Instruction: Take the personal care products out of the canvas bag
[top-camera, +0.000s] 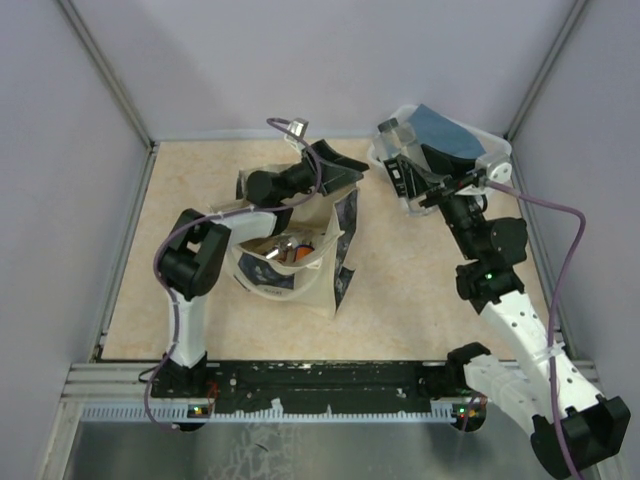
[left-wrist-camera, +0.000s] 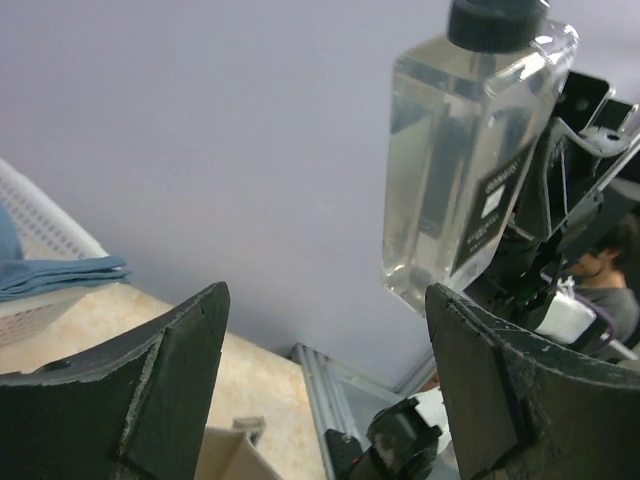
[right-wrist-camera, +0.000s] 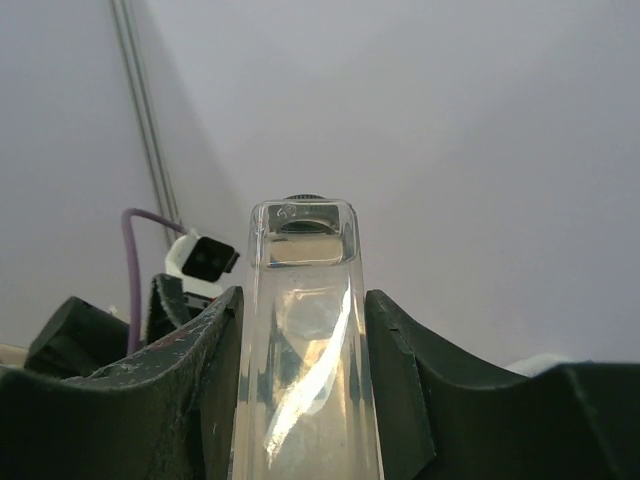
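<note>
A clear rectangular bottle with a black cap (left-wrist-camera: 450, 150) is held up between the fingers of my right gripper, above the table's right side. In the left wrist view the bottle shows its dark label. Over the far right rim of the canvas bag (top-camera: 318, 290), my left gripper stands open, its fingers apart with empty space between. Inside the bag lie several products (top-camera: 285, 247), one with an orange part (top-camera: 303, 252); the left arm covers part of the opening.
A white basket (top-camera: 497, 146) with a folded blue cloth (top-camera: 445, 135) stands at the back right, partly behind the right gripper and bottle. Bare table (top-camera: 395, 285) lies between the bag and the right arm. Grey walls enclose the sides and back.
</note>
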